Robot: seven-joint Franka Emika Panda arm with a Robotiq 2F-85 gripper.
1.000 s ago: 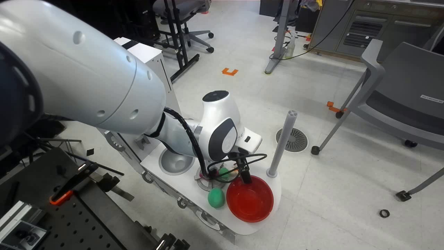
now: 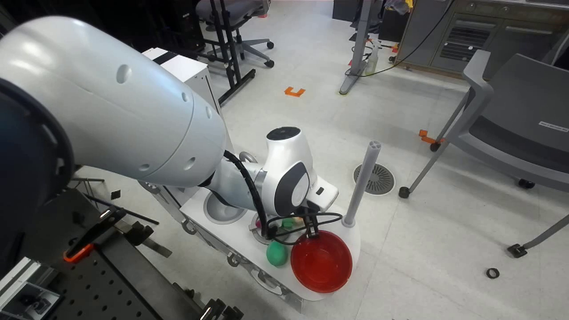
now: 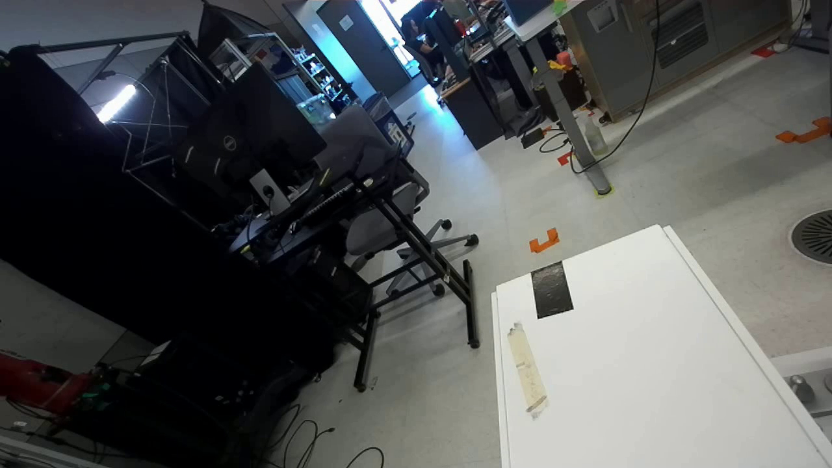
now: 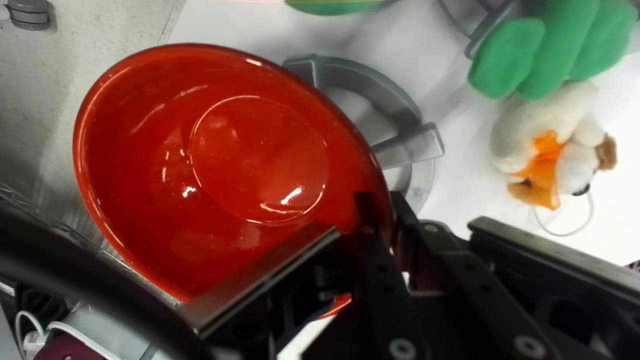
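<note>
A shiny red bowl point(image 4: 258, 156) fills much of the wrist view, and in exterior view 1 the same bowl point(image 2: 322, 264) is at the rounded end of the white counter point(image 2: 280, 269). My gripper is at its rim, one dark finger point(image 4: 367, 213) on the inner side and the other finger point(image 4: 408, 216) on the outer side. The fingers stand close together with the rim between them; whether both press on it cannot be made out. Exterior view 2 shows neither bowl nor gripper.
Near the bowl lie a round green object point(image 2: 277, 253), a green plush point(image 4: 552, 51) and a white plush with an orange scarf point(image 4: 555, 147). A grey ring point(image 4: 384, 90) is partly under the bowl. A grey post point(image 2: 362, 184) rises at the counter's edge.
My arm has shifted lower and toward the front in exterior view 1. The red bowl has also moved slightly toward the front; the round green object stays in place.
</note>
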